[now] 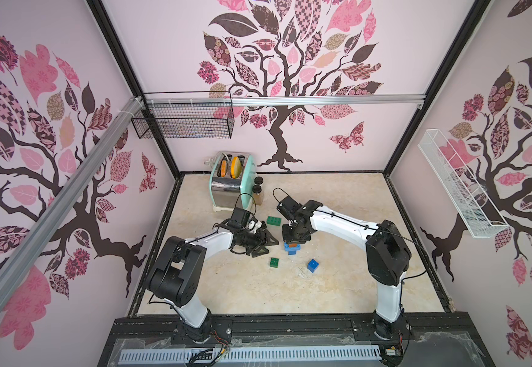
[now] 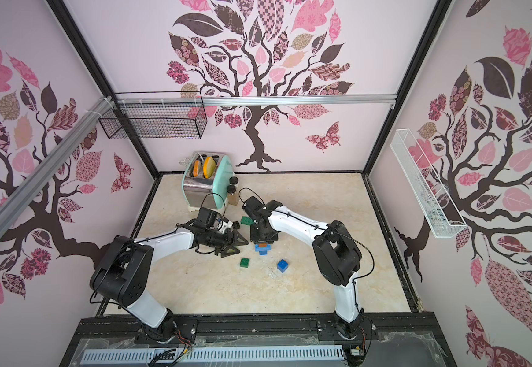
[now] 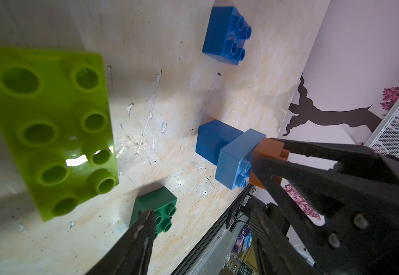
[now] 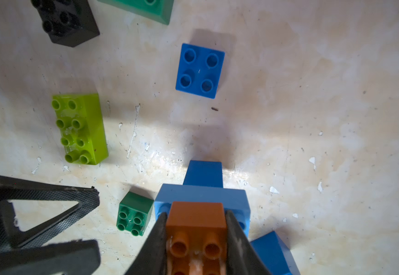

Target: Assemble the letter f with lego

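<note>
My right gripper is shut on an orange-brown brick, with one finger on each side. In the right wrist view this brick sits over a light blue brick, above a darker blue brick. My left gripper is open, with nothing between its fingers. Its two fingers point toward the stack from the left, apart from the orange-brown brick. Beside the left gripper lies a lime green eight-stud brick on the table, large in the left wrist view. Whether the bricks in the stack are fully pressed together, I cannot tell.
Loose around the stack are a small dark green brick, a blue brick, another blue brick, a black brick and a longer green brick. A toaster stands at the back left. The table's front right is clear.
</note>
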